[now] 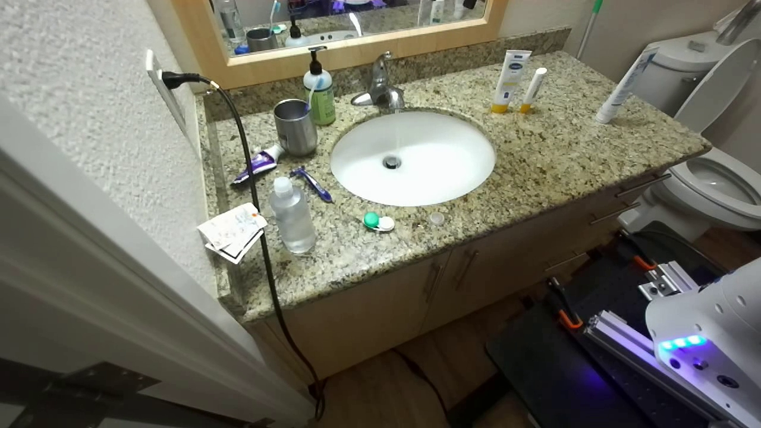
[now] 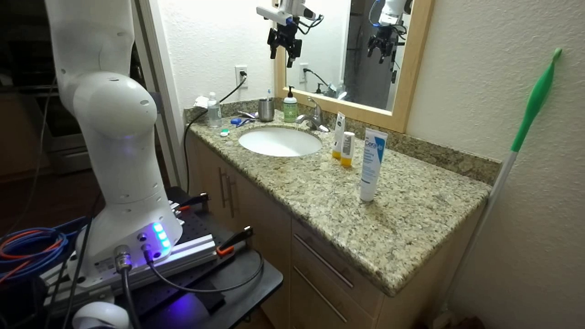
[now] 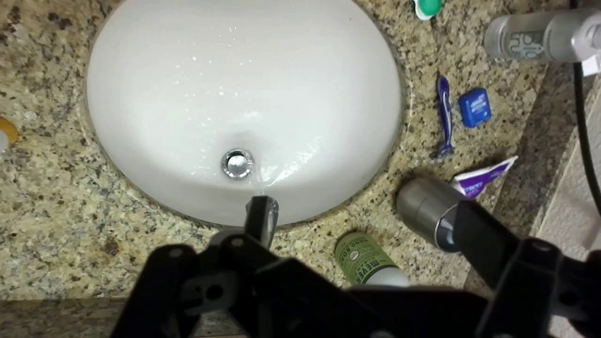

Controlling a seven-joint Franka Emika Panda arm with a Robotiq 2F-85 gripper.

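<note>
High over the counter hangs my gripper (image 2: 281, 55), open with nothing between its fingers. From the wrist, its dark fingers (image 3: 485, 239) stand wide apart, one over the faucet and the other beside the steel cup (image 3: 423, 209). The green soap bottle (image 3: 365, 260) appears between them, well below. A chrome faucet (image 1: 385, 93) stands behind the white sink (image 1: 435, 182), and a thin stream of water seems to fall into the basin. A toothbrush (image 1: 314, 91) leans in the cup; a purple toothpaste tube (image 1: 258, 165) lies against the cup's base.
Left of the sink are a purple razor (image 1: 311, 184), a clear bottle (image 1: 292, 220), a blue floss box (image 3: 474, 107) and a hanging black cable (image 1: 251, 160). Upright tubes, including a CeraVe tube (image 2: 373, 164), occupy the right side. The counter's front right is clear.
</note>
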